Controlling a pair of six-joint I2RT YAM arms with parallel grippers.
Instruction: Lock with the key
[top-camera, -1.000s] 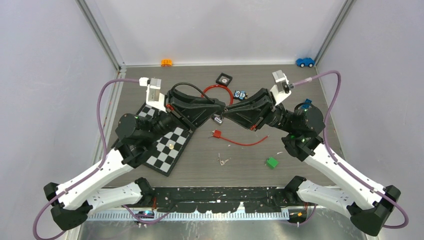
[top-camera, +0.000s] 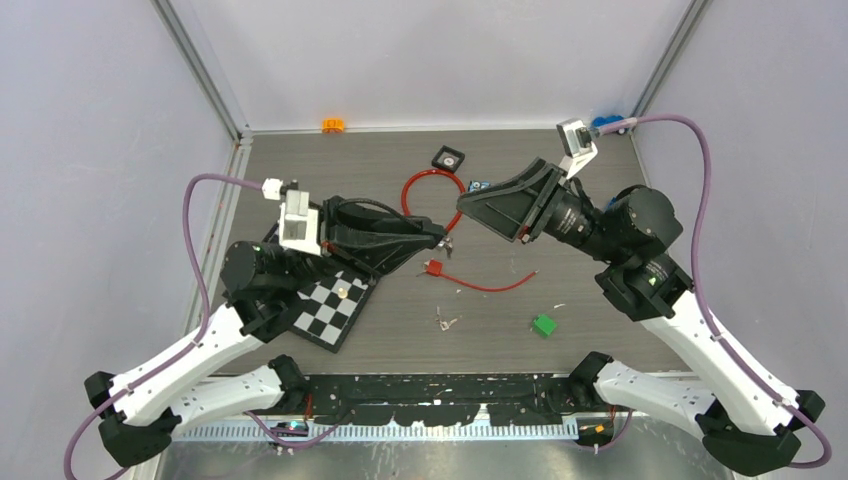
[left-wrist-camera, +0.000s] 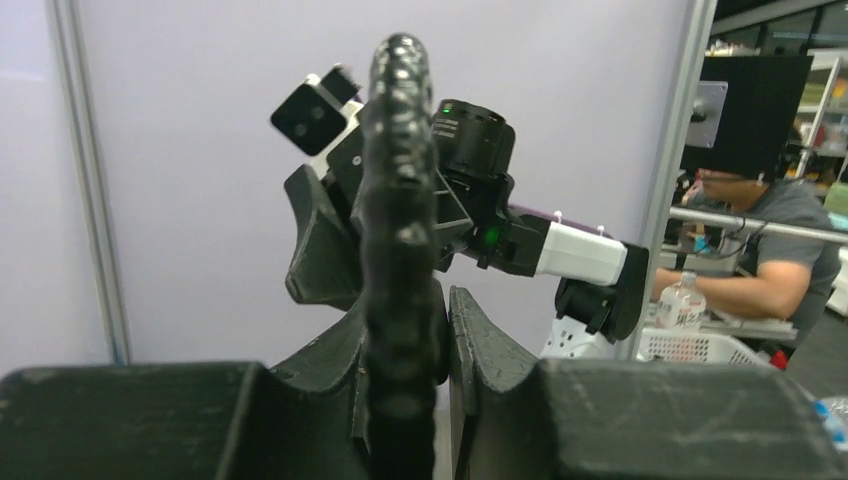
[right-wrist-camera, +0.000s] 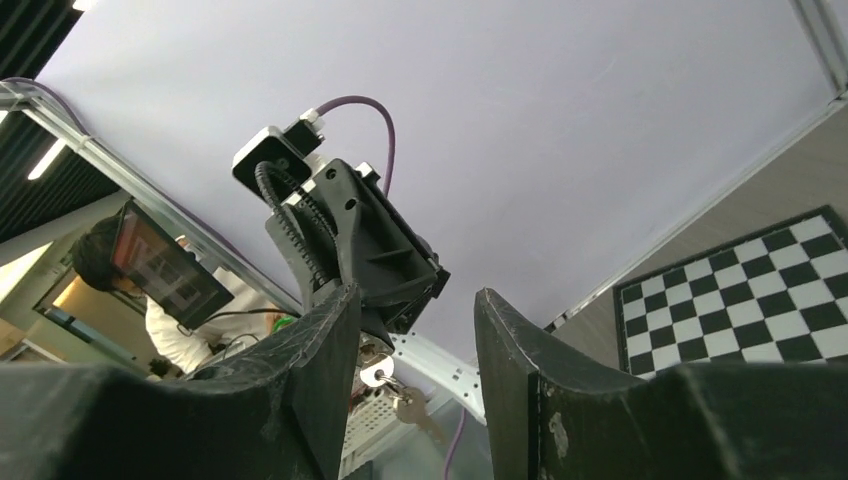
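My left gripper (top-camera: 436, 234) is shut on a black cable lock (left-wrist-camera: 398, 180), whose looped cable rises in front of the left wrist camera. In the right wrist view, the round metal lock face (right-wrist-camera: 368, 347) shows at the left gripper's tip. A silvery key (right-wrist-camera: 408, 406) hangs there on a ring; whether another key sits in the lock I cannot tell. My right gripper faces it from the right, a short way apart, its fingers parted with nothing visible between them.
Below lie a red cable lock (top-camera: 410, 186), a thinner red cable (top-camera: 490, 289), loose small keys (top-camera: 446, 321), a green block (top-camera: 543, 325) and a checkered board (top-camera: 325, 312). The grey table's front middle is mostly clear.
The right gripper was close against the left one's tip, and now has drawn back right. The left gripper has tilted slightly, and dangling keys now show below its tip.
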